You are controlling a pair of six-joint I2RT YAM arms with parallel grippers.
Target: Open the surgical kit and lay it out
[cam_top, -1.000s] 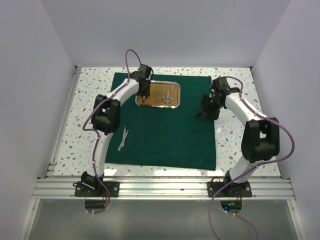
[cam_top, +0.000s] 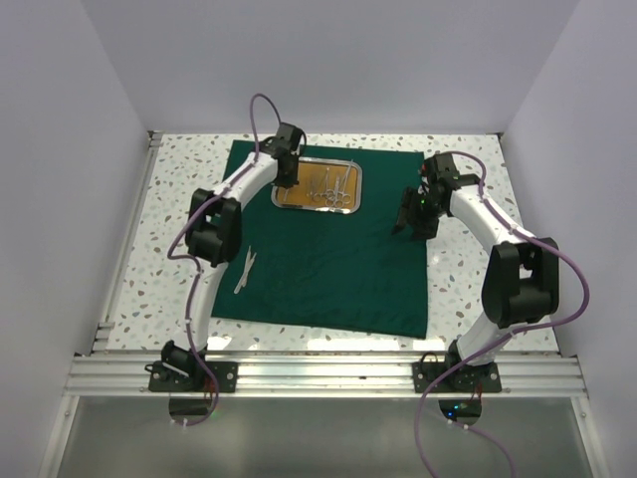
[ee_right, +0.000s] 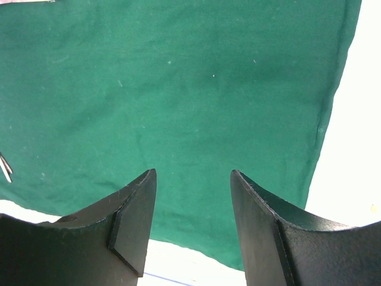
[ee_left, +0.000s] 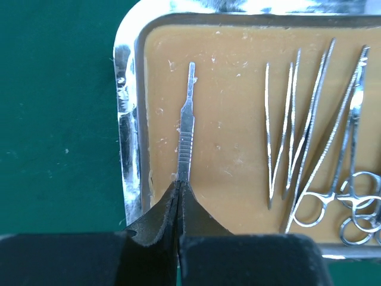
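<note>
A silver scalpel handle [ee_left: 186, 134] lies on the tan base of the metal tray [ee_left: 127, 113], near its left side. My left gripper is shut, its fingertips right at the handle's lower end. Nothing clearly shows between those fingers. Farther right in the tray are tweezers [ee_left: 271, 137] and ring-handled instruments [ee_left: 352, 116], some overlapping. Two slim instruments [cam_top: 245, 272] rest on the green cloth [cam_top: 328, 274] at the left. Over the cloth's right part, my right gripper has its fingers apart, with only cloth visible between them.
The middle and right of the cloth are bare. A speckled tabletop [cam_top: 179, 159] surrounds it, with a metal rail [cam_top: 328, 368] along the front edge. Grey walls stand at the sides and back.
Compared with about a second ago, the tray and cloth have shifted very slightly in the top view. The left arm has moved a little toward the back. My left gripper has closed at the end of the scalpel handle without catching it, and the handle is still lying in the tray. The right arm looks almost still.
</note>
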